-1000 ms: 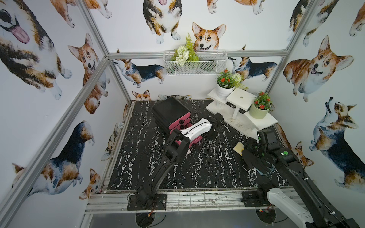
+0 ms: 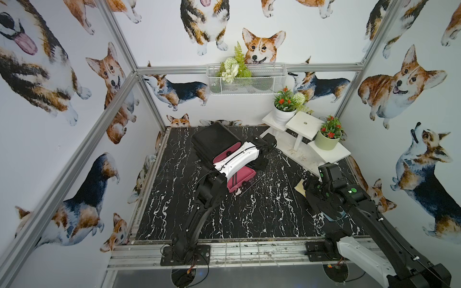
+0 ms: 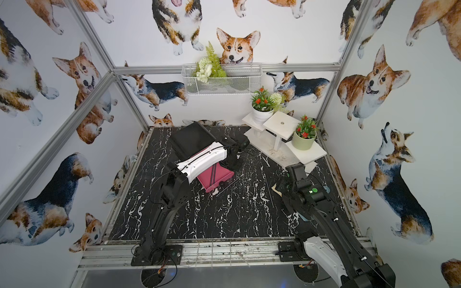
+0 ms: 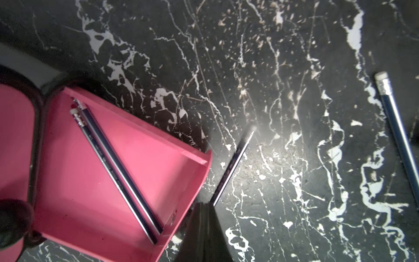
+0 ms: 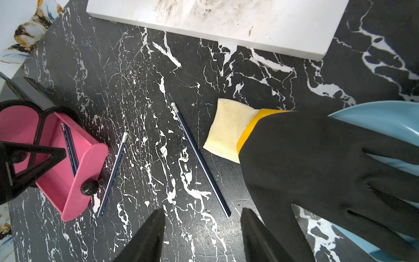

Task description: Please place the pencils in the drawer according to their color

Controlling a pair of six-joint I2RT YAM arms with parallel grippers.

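Two dark pencils (image 4: 114,172) lie side by side in the pulled-out pink drawer (image 4: 174,168) of the black cabinet (image 2: 213,141). Another dark pencil (image 5: 114,174) rests on the table just beyond the drawer front, and a further dark pencil (image 5: 200,159) lies farther right on the marble. My left gripper is shut and hangs above the drawer's front corner, its tips overlapping the near end of the closer pencil; no grip on it shows. Over the right side of the table, my right gripper stands part open with nothing between its fingers.
A black glove (image 5: 305,161) with a cream cuff lies over a light blue object (image 5: 384,113) on the right. Behind is a white stand (image 2: 293,146) bearing potted plants. Marble with two pencils lying on it separates the drawer from the glove.
My left arm has moved left and back toward the cabinet, exposing more of the open drawer's front. The right arm has shifted slightly left.
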